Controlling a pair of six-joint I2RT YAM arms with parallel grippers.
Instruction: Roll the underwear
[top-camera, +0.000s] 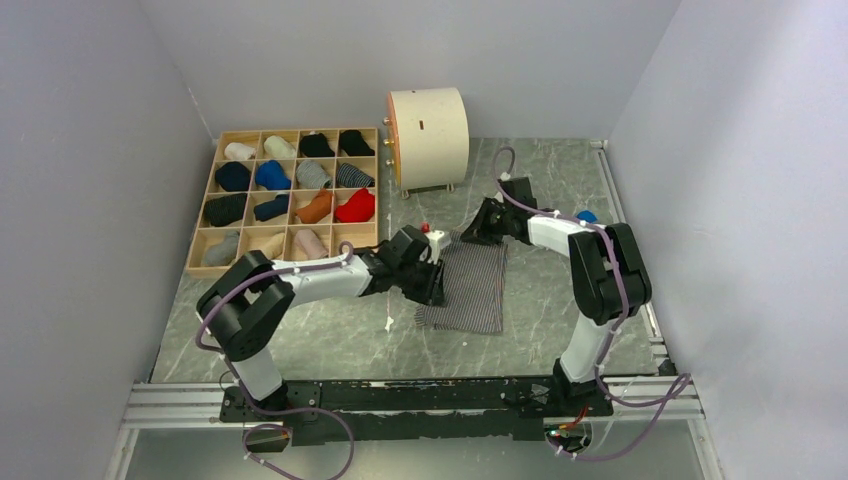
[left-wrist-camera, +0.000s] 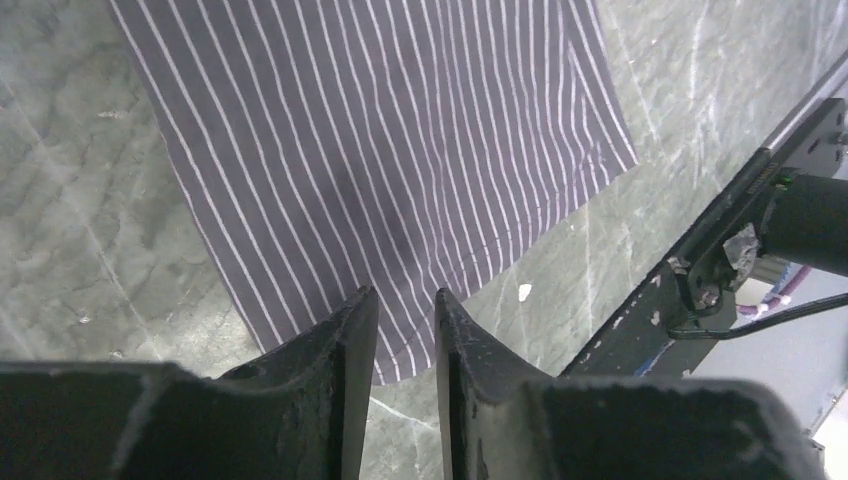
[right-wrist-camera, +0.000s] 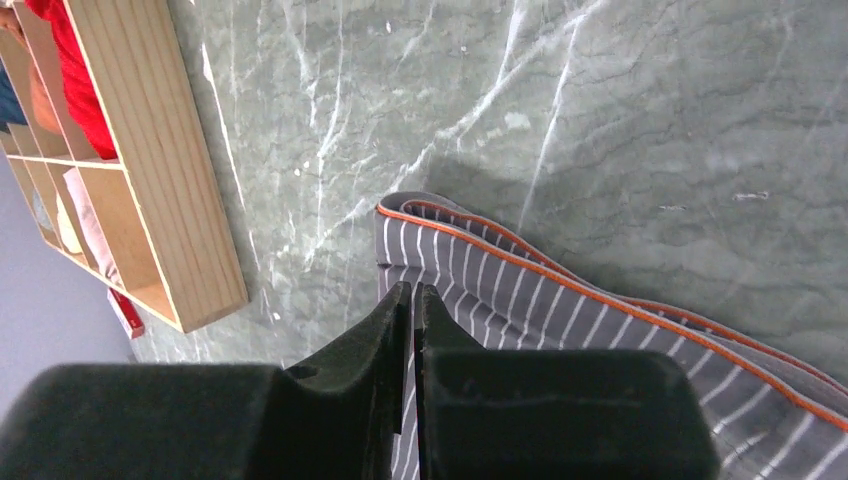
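Observation:
Grey striped underwear (top-camera: 470, 290) lies spread flat on the marble table, with an orange-edged band folded at its far end, seen in the right wrist view (right-wrist-camera: 540, 300). My left gripper (top-camera: 432, 290) is over the left side of the cloth; in its wrist view the fingertips (left-wrist-camera: 355, 310) are close together above the fabric. My right gripper (top-camera: 478, 230) is at the far end of the cloth, its fingertips (right-wrist-camera: 398, 300) close together just beside the folded band. Whether either holds fabric is unclear.
A wooden compartment box (top-camera: 282, 228) with rolled garments stands at the back left, a cream cylinder (top-camera: 435, 135) at the back centre. A small blue object (top-camera: 587, 216) lies at the right. Bare table surrounds the cloth.

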